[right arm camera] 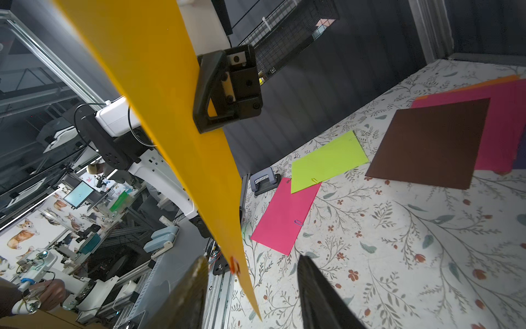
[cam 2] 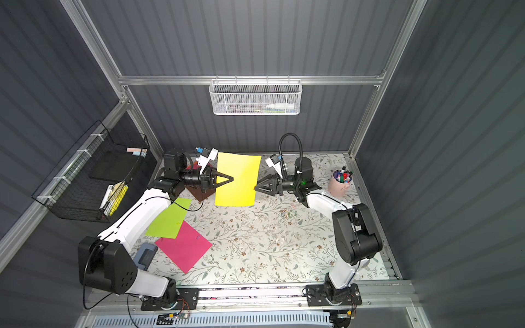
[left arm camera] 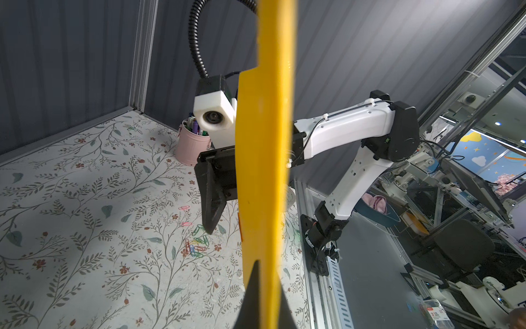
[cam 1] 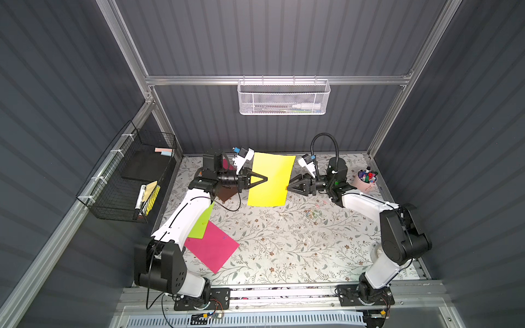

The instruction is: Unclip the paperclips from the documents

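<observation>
My left gripper (cam 1: 261, 179) is shut on a yellow sheet (cam 1: 270, 191), held upright in the air; in the left wrist view the sheet (left arm camera: 257, 153) is nearly edge-on. A small orange-red clip (right arm camera: 234, 264) shows on the sheet's edge in the right wrist view. My right gripper is open at that edge, its fingers either side near the clip. A pink sheet (right arm camera: 282, 224) and a green sheet (right arm camera: 328, 159), each with a clip, lie on the table at left.
Loose paperclips (left arm camera: 196, 246) lie on the table at right, near a pink pen cup (left arm camera: 189, 148). Brown and other sheets lie at back left. A hole punch (right arm camera: 264, 181) sits beside the left arm. The front middle is clear.
</observation>
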